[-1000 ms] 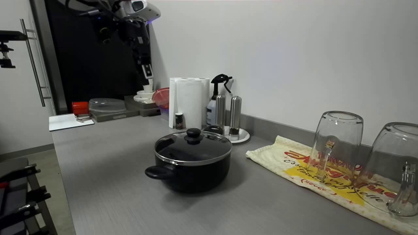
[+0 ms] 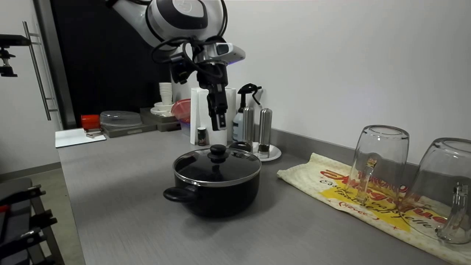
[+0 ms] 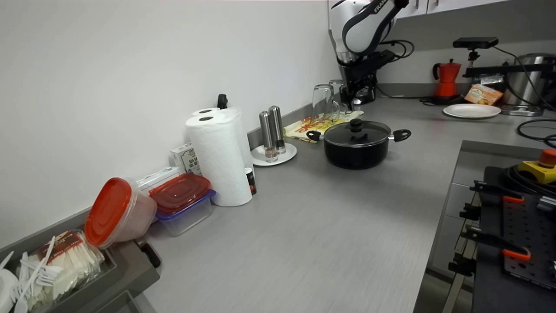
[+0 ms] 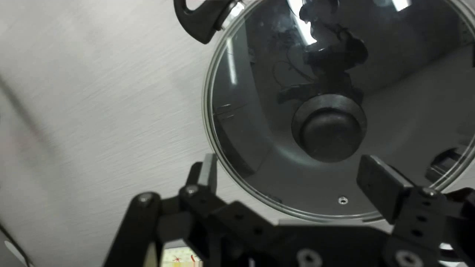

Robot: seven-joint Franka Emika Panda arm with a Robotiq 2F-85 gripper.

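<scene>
A black pot stands on the grey counter, covered by a glass lid with a black knob at its centre. My gripper hangs above the lid, apart from it, pointing down. In the wrist view the gripper is open, its two fingers wide apart with nothing held. The lid's knob appears beyond the fingertips, nearer the right one. From the other side, the same pot shows both side handles, and the arm is behind it.
Steel salt and pepper mills stand on a white plate behind the pot. Upturned glass mugs rest on a yellow-printed towel to the right. Paper towel rolls stand by the wall. The counter's left front is clear.
My gripper has come down and to the right in exterior view 1, from over the far counter to above the pot. The pot and lid look unmoved.
</scene>
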